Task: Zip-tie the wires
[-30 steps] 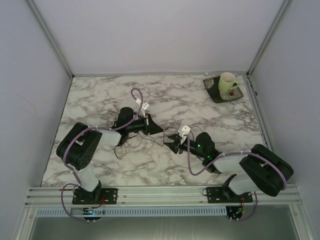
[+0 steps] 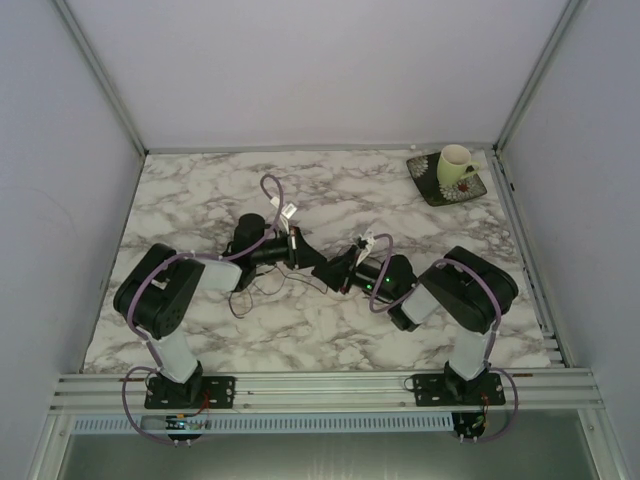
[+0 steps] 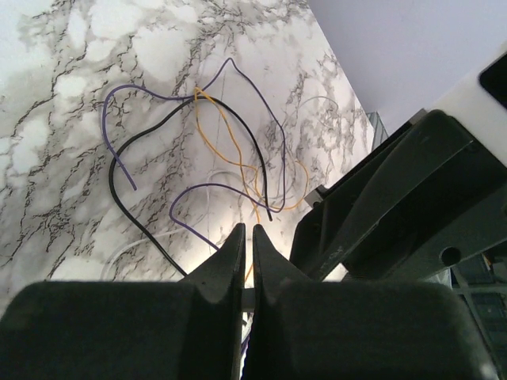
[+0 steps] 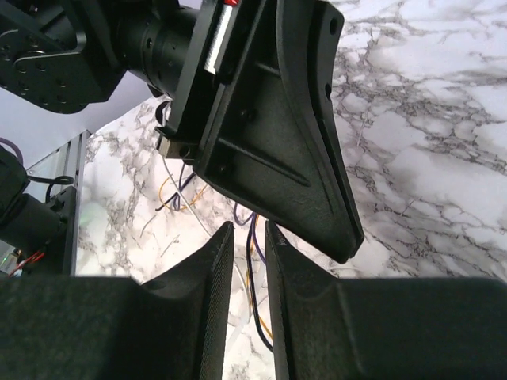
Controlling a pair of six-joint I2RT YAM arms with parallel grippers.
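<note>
A loose tangle of wires lies on the marble table: a purple wire [image 3: 279, 127], a black wire [image 3: 150, 134], an orange wire [image 3: 212, 148] and a pale strand [image 3: 136, 244]. My left gripper is shut on the wires, which run down to its fingers; its grip is partly hidden. Facing it closely from the right is my right gripper, part open. Through its gap the black wire [image 4: 249, 265] shows, with orange and pale strands beside it. Whether those strands lie between the fingers or just beyond, I cannot tell. No closed tie is visible.
A pale green mug [image 2: 454, 165] stands on a dark patterned mat [image 2: 430, 188] at the back right. Both arms meet near the table's middle, leaving little room between them. The marble table [image 2: 200, 190] is clear at the back left.
My right gripper has moved left and slightly up in the top view, closing in on the left gripper, and its arm has swung inward. The left arm has stayed in place.
</note>
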